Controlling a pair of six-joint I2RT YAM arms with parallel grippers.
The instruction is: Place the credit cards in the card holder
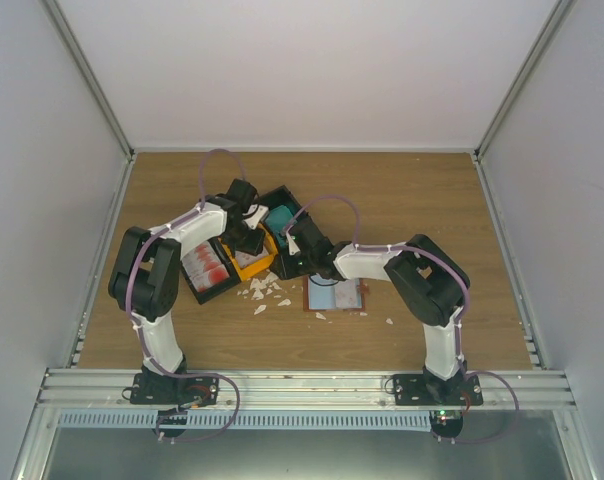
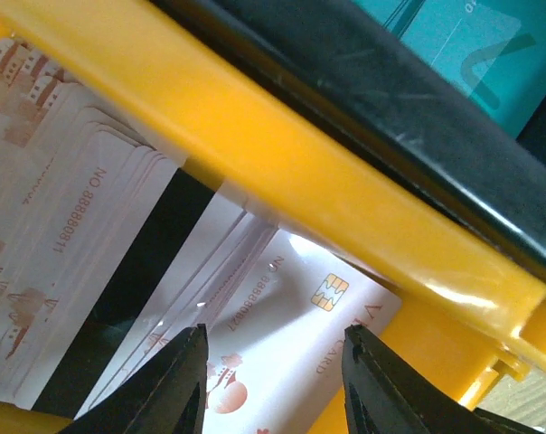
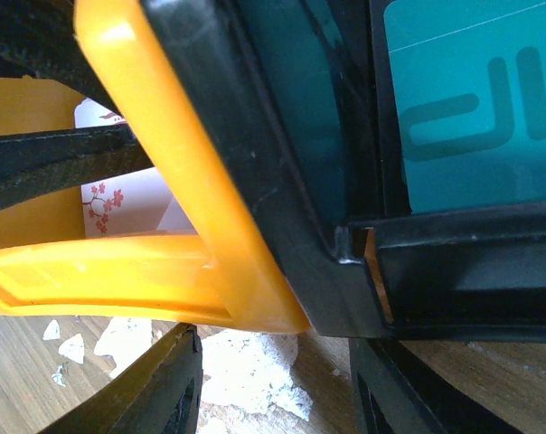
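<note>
White credit cards lie in a yellow box (image 1: 250, 268); in the left wrist view one loose card (image 2: 291, 307) with a chip leans apart from a stack of cards (image 2: 74, 226). My left gripper stands open over that loose card, nothing visibly gripped. The right wrist view also shows black fingers (image 3: 65, 163) of the left gripper inside the box. At the box's near corner, my right gripper is open, with only table and paper scraps showing between its fingers. The card holder (image 1: 334, 293), brown-edged with pale pockets, lies partly under the right arm.
A black tray with red-and-white contents (image 1: 204, 268) adjoins the yellow box on the left. On its other side is a black tray with teal contents (image 1: 278, 216). Torn paper scraps (image 1: 262, 286) litter the table nearby. The table's right side is clear.
</note>
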